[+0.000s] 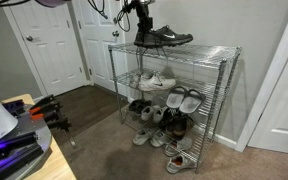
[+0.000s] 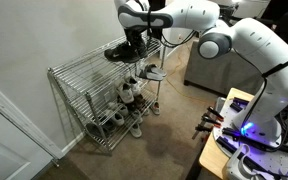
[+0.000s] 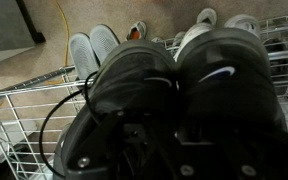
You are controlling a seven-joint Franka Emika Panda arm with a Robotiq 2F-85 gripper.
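A pair of black shoes [image 1: 167,38] with white swooshes is at the wire rack's top shelf [image 1: 209,52], toes to the right in exterior view 1. My gripper [image 1: 144,28] is at their heel end, shut with shoe material between its fingers. In the wrist view the left shoe [image 3: 134,80] and right shoe [image 3: 224,75] lie side by side, the gripper's dark body covering their heel ends. Its fingertips are hidden there, so I cannot tell whether one shoe or both are gripped. Exterior view 2 shows the black shoes [image 2: 122,52] under the gripper.
White sneakers [image 1: 157,80] and grey slides [image 1: 184,99] occupy the middle shelf, with several more shoes below. A white wall stands close behind the rack. Free top-shelf wire lies right of the shoes, and the carpet [image 1: 94,125] in front is clear.
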